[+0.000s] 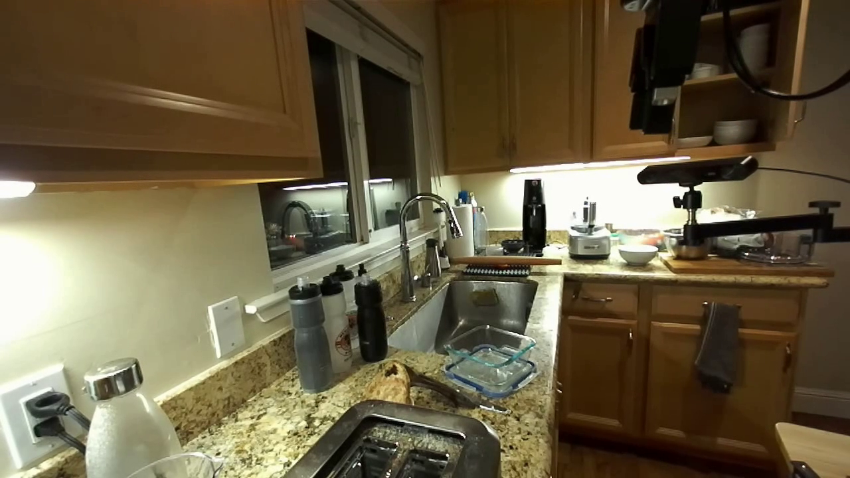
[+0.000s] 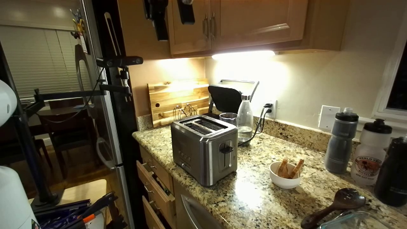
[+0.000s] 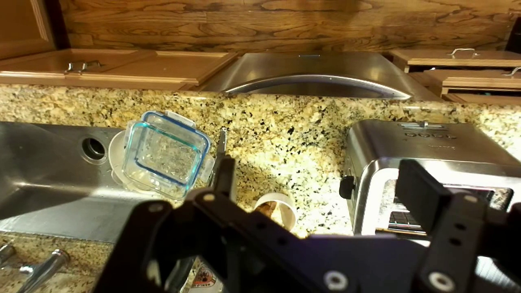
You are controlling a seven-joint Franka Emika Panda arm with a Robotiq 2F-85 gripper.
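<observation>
My gripper is open, its two black fingers wide apart with countertop, the white bowl and the toaster's end seen between them. In exterior view 2 the gripper (image 2: 174, 28) hangs at the top, in front of the upper cabinets and high over the counter. A steel toaster (image 2: 202, 150) stands on the counter, its slots facing up. Beside it sits a white bowl (image 2: 285, 181) with brown bread-like pieces (image 2: 288, 170) sticking out. A dark wooden spoon (image 2: 339, 204) lies farther along. Near the sink is a clear glass container (image 1: 490, 344) over a blue-rimmed one (image 1: 491, 378).
Several bottles, among them a grey bottle (image 1: 309, 338), line the wall by the steel sink (image 1: 490, 307). A glass carafe (image 2: 245, 118) stands behind the toaster. Drawers (image 2: 156, 187) under the counter are pulled out. Countertop between toaster and bowl is clear.
</observation>
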